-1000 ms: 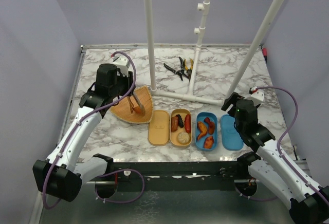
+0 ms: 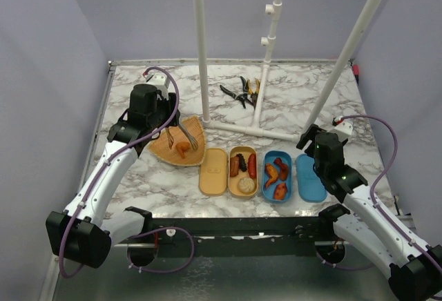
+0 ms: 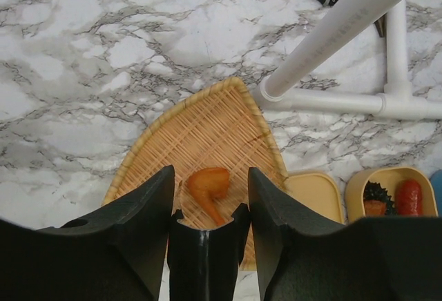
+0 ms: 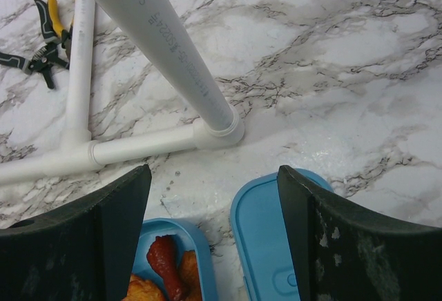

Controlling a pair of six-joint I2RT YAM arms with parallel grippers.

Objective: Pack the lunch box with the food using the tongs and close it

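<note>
My left gripper (image 2: 166,114) is over the woven basket (image 2: 155,150), where an orange food piece (image 3: 208,182) lies; tong-like metal utensils (image 2: 188,135) hang below it, and its fingers stand apart. A tan box (image 2: 242,170) holds sausage, dark food and a pale patty; a blue box (image 2: 275,177) holds several meat pieces. A tan lid (image 2: 213,171) and blue lid (image 2: 311,177) lie beside them. My right gripper (image 2: 309,140) stands open above the blue lid, nothing between its fingers.
A white pipe frame (image 2: 252,130) runs behind the boxes, with posts rising near both grippers. Pliers and cutters (image 2: 242,97) lie at the back. Marble table is clear at the left and right rear.
The left gripper has shifted slightly. The right arm looks unchanged.
</note>
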